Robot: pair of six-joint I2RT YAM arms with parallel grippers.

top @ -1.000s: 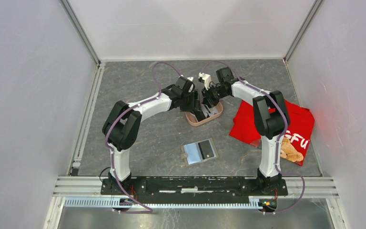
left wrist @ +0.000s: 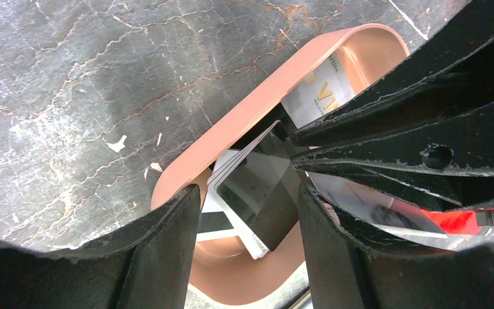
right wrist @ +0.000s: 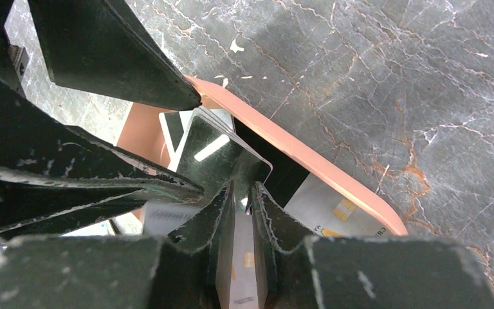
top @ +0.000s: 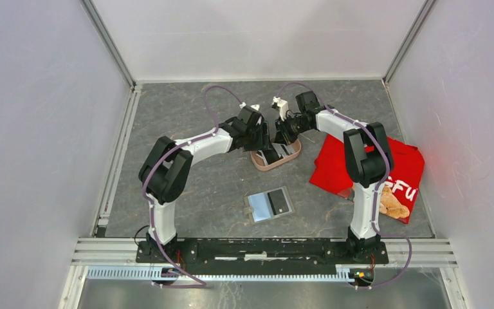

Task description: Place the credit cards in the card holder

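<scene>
In the pink tray [top: 269, 167] lies a loose pile of credit cards. A dark card stack [left wrist: 257, 187] with white edges leans in its near part, and a grey-white card [left wrist: 321, 90] lies at the other end. My left gripper is open, its fingers spread on either side of the dark stack. My right gripper is open only by a narrow gap, its tips at the stack's corner; no card clearly shows gripped. The card holder [top: 270, 205], nearer the robot base, has a light blue and a black area; details are too small to tell.
Both grippers crowd close together over the tray. A red bag [top: 334, 170] with a printed bear lies at the right. The grey tabletop [top: 193, 212] is bare left of the holder and behind the arms.
Over the last second my right gripper has shifted slightly to the right over the tray. My left gripper has barely moved. Tray and holder stay put.
</scene>
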